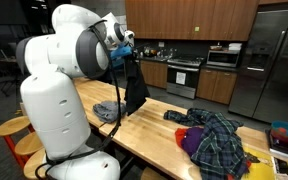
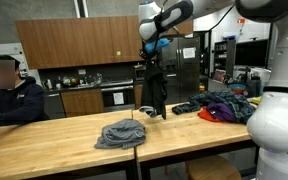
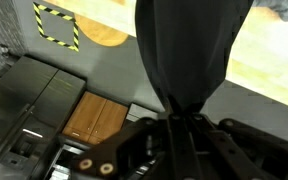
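Observation:
A black cloth (image 1: 136,88) hangs from my gripper (image 1: 131,60), its lower end above the table. In the wrist view the gathered top of the cloth (image 3: 189,55) runs into the fingers of my gripper, which are shut on it. Below and to the left in exterior view 1, a grey cloth (image 2: 122,134) lies crumpled on the wooden table (image 2: 44,138). On the table's other side rests a heap of dark plaid and coloured cloths (image 1: 216,145).
At the heap's right are a yellow cloth (image 1: 260,170) and a blue-rimmed bin (image 1: 286,134). A person (image 2: 22,98) sits at the far left in exterior view 2. Bare table lies between the grey cloth and the heap.

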